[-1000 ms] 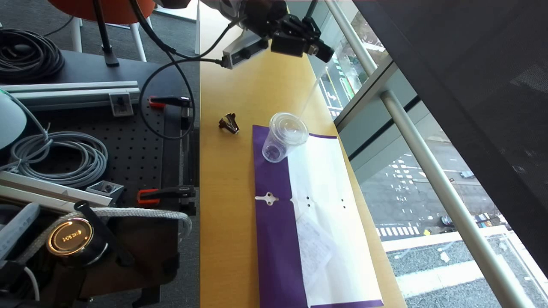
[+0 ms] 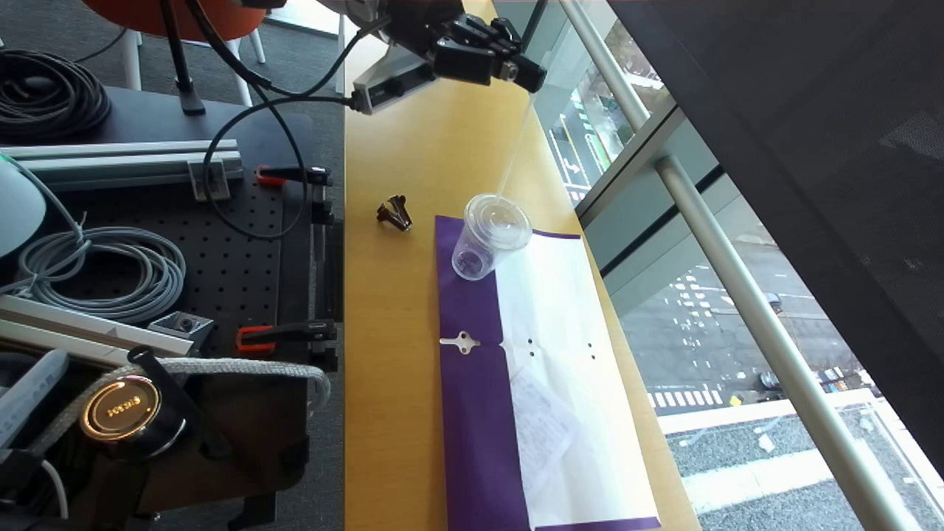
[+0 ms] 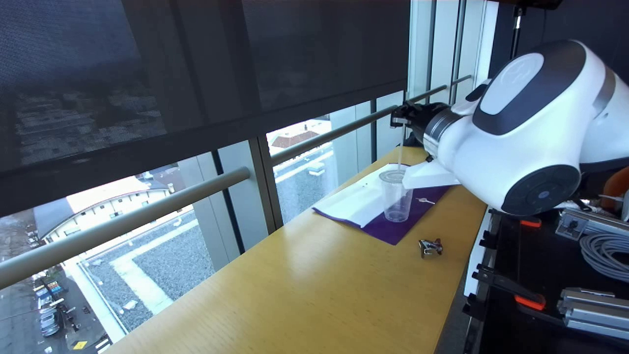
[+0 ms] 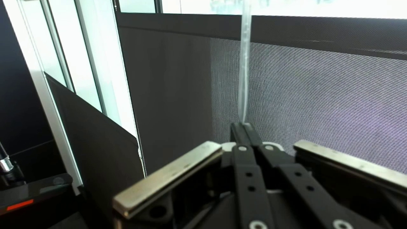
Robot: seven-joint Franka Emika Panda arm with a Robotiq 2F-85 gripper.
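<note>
My gripper [image 2: 533, 81] is raised over the far end of the table, shut on a thin clear straw [image 2: 517, 141]. In the wrist view the straw [image 4: 244, 68] runs straight out from between the closed fingertips. A transparent plastic cup [image 2: 482, 243] with a lid stands upright below. The straw's lower end appears close to the lid's edge in exterior view 1. From the other side, the straw [image 3: 401, 147] hangs nearly vertical above the cup [image 3: 396, 203]; whether it touches the lid I cannot tell.
A purple and white folder [image 2: 566, 442] lies flat under the cup. Beside it is a small staple remover [image 2: 395, 212]. A window rail [image 2: 752, 257] borders the table on one side, a black workbench [image 2: 257, 212] on the other. Bare tabletop [image 3: 330, 283] extends before the folder.
The gripper has moved left and slightly up in exterior view 1, carrying the straw. The straw's lower end has shifted left towards the lid. The cup has stayed put.
</note>
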